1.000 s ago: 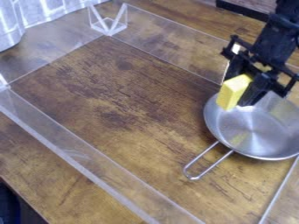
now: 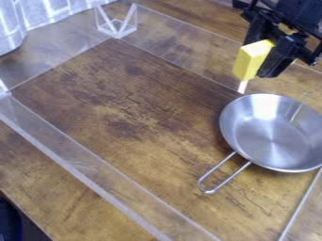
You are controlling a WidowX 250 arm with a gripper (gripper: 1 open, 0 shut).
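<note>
My black gripper (image 2: 268, 49) is at the top right of the camera view, shut on a yellow block (image 2: 251, 60). The block hangs in the air just above and behind a steel pan (image 2: 269, 134). The pan rests on the wooden table with its wire handle pointing to the lower left, and it is empty.
The wooden table (image 2: 113, 122) is bare through the middle and left. Clear plastic strips (image 2: 75, 169) border the work area, with a clear bracket (image 2: 116, 24) at the back left. A white cloth (image 2: 25, 19) is at the top left corner.
Over the last second my gripper has risen from over the pan with the yellow block in it. It has shifted higher in the view since about a second ago.
</note>
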